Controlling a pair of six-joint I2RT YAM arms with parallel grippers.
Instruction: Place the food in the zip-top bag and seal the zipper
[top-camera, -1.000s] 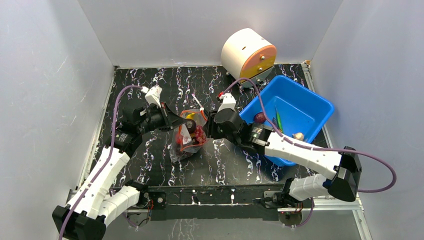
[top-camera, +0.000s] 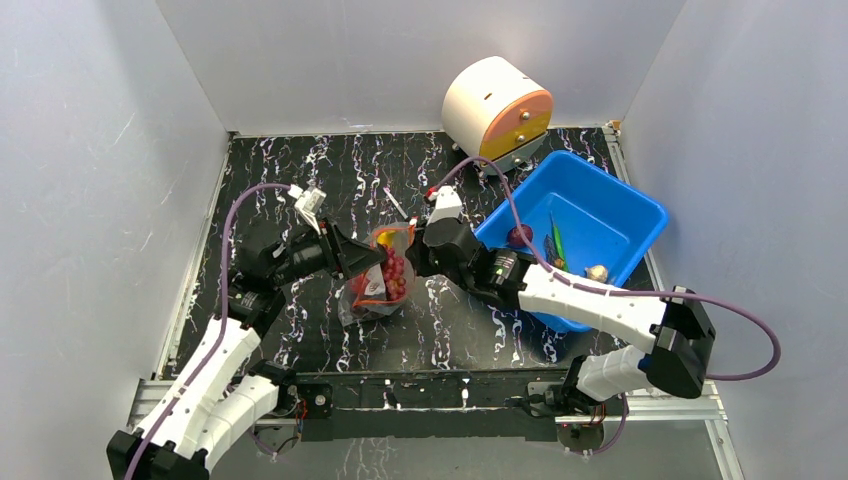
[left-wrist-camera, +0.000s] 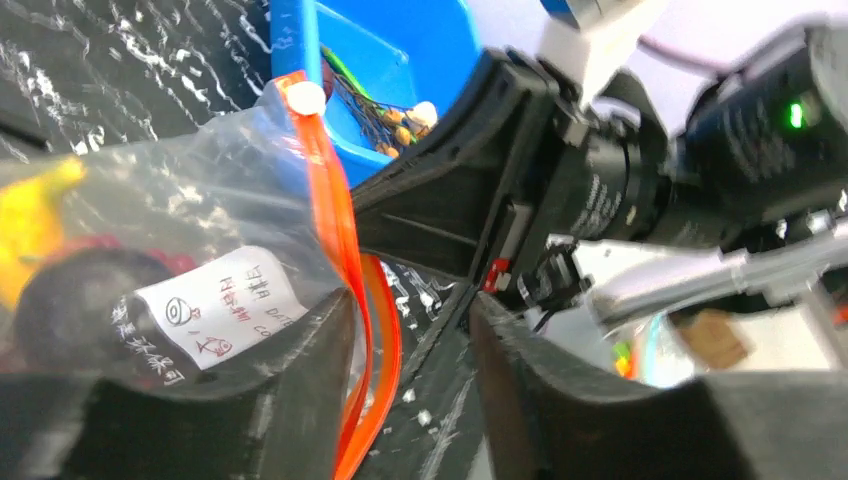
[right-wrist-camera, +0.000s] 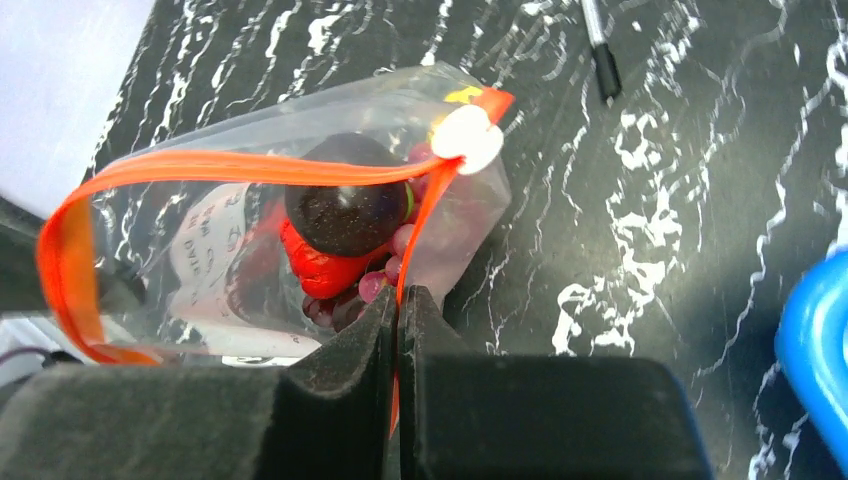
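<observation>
The clear zip bag (top-camera: 365, 300) with orange zipper (right-wrist-camera: 240, 167) stands mid-table, holding an avocado (right-wrist-camera: 345, 205), red pepper (right-wrist-camera: 320, 265), grapes (top-camera: 395, 280) and something yellow. My right gripper is shut on the bag's zipper edge, its mouth gaping. My left gripper is part open over the bag's left side, the orange strip beside its left finger in the left wrist view; whether it touches the bag is unclear.
A blue bin (top-camera: 625, 220) with an onion, green vegetable and other items sits at the right. A cream and orange container (top-camera: 485, 100) stands at the back. A marker (right-wrist-camera: 600, 55) lies behind the bag.
My left gripper has moved toward the front and right, lower over the bag. The right gripper has shifted slightly, still at the bag's edge.
</observation>
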